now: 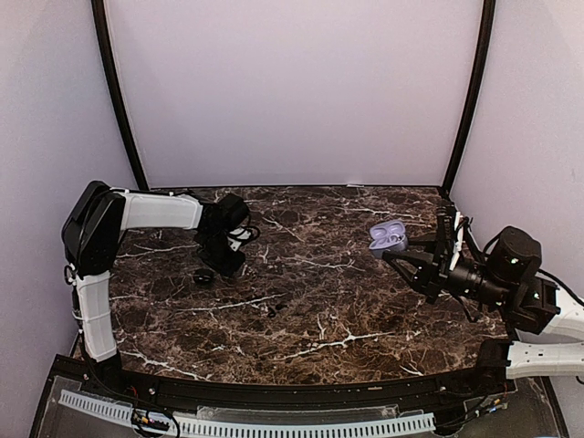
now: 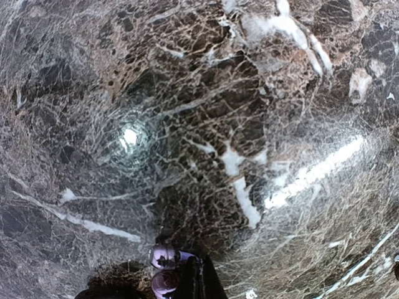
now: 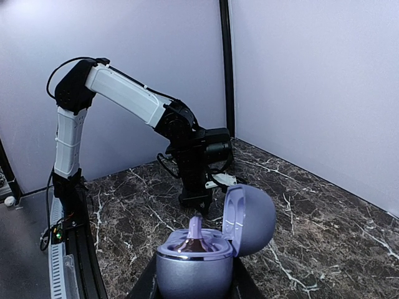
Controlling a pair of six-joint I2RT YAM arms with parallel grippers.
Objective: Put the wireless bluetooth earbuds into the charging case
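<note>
My right gripper (image 1: 403, 256) is shut on the lavender charging case (image 1: 389, 235), holding it above the table at the right. The case lid (image 3: 250, 219) stands open in the right wrist view. A lavender earbud stem (image 3: 196, 226) sticks up from inside the case. At the left, my left gripper points down and is shut, fingers together. Right beside its fingers, two rounded purple parts of an earbud (image 2: 164, 256) show in the left wrist view. A finger partly covers them, so I cannot tell whether anything is gripped.
A small round black object (image 1: 203, 276) lies on the marble table (image 1: 301, 301) beside the left gripper. Tiny dark bits (image 1: 272, 311) lie nearer the front. Between the two arms the tabletop is clear, with pale walls at the back and sides.
</note>
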